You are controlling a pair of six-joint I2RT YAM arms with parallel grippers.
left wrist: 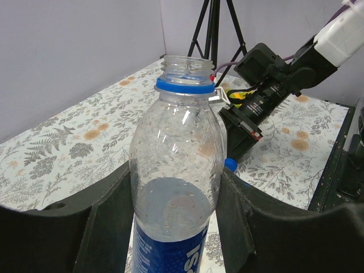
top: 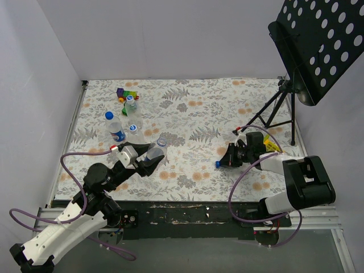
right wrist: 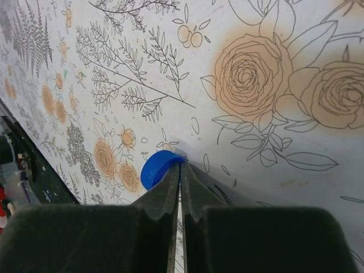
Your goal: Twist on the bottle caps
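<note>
A clear bottle with a blue neck ring and a blue label (left wrist: 177, 148) stands upright, its threaded mouth bare. My left gripper is shut around its body. In the top view that bottle (top: 161, 142) is partly hidden by the left fingers. A blue cap (right wrist: 162, 169) sits at the tips of my right gripper, whose fingers are close together with the cap's rim seemingly pinched between them. From above, the cap (top: 218, 164) shows low over the cloth, well right of the bottle; whether it touches the cloth I cannot tell.
Several bottles with blue caps, one of them labelled (top: 116, 129), stand at the left. Behind them lie coloured toy blocks (top: 126, 95). A yellow object (top: 271, 144) is beside the right arm, near a black tripod stand (top: 289, 88). Mid-table is clear.
</note>
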